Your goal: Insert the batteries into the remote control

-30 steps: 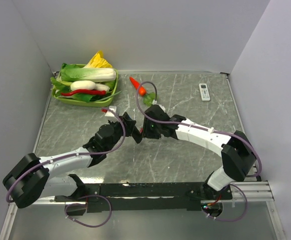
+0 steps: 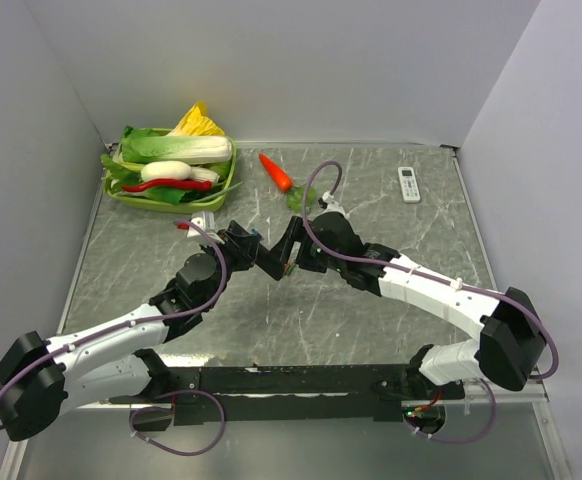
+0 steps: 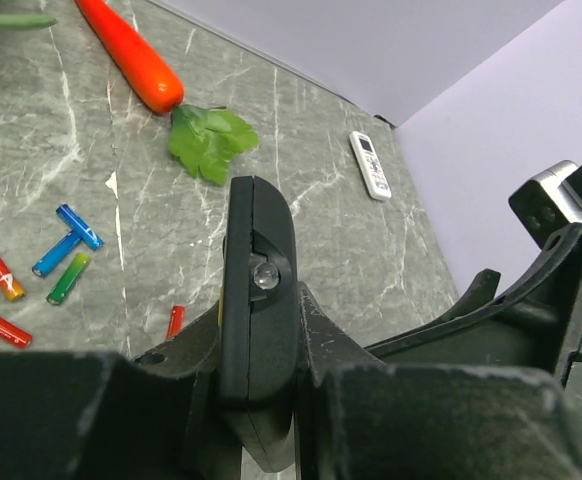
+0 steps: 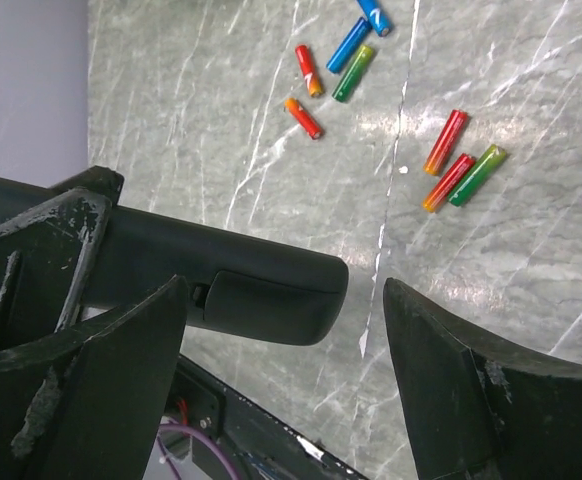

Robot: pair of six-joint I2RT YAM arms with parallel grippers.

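Observation:
My left gripper (image 2: 263, 254) is raised near the middle, shut on a long black object; a sliver of yellow shows behind it in the left wrist view, too hidden to name. My right gripper (image 2: 296, 240) is beside it, open, with nothing between its fingers in the right wrist view. Loose batteries lie on the counter: red (image 4: 447, 140), green (image 4: 479, 175) and blue (image 4: 348, 45) ones, several in all. A white remote control (image 2: 409, 184) lies at the back right; whether its battery compartment is open cannot be seen.
A green basket (image 2: 116, 188) of vegetables stands at the back left. A carrot (image 2: 275, 172) and a leaf (image 3: 211, 140) lie at the back middle. Walls enclose the counter (image 2: 421, 240); its right part around the remote is clear.
Over the last second my left arm has shifted a little to the left. My right arm has moved toward the right and front, apart from where it was.

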